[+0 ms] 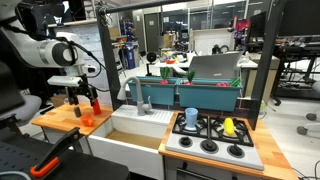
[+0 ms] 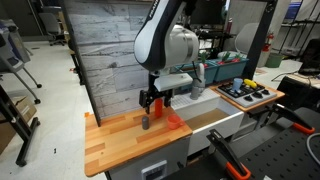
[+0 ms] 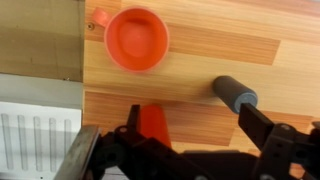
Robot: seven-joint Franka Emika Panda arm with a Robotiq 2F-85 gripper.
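My gripper is open over the wooden counter, its two dark fingers wide apart in the wrist view. A red upright object, perhaps a bottle [image 3: 153, 124], shows low in that view beside the left finger. Right of centre stands a small grey cylinder [image 3: 234, 93], close to the right finger. The red mug [image 3: 137, 40] lies farther up, seen from above with its handle to the left. Exterior view 1 has the mug [image 1: 88, 120] in front of the red bottle [image 1: 96, 106] and the grey cylinder [image 1: 77, 112] left of them.
Right of these objects is an open sink or drawer space [image 1: 137, 140]. A stove [image 1: 212, 137] bears a blue cup [image 1: 191, 117] and a yellow object [image 1: 229, 127]. Behind the counter hangs a teal rack [image 1: 208, 95]. Bare wood lies at the counter's left [image 2: 110, 145].
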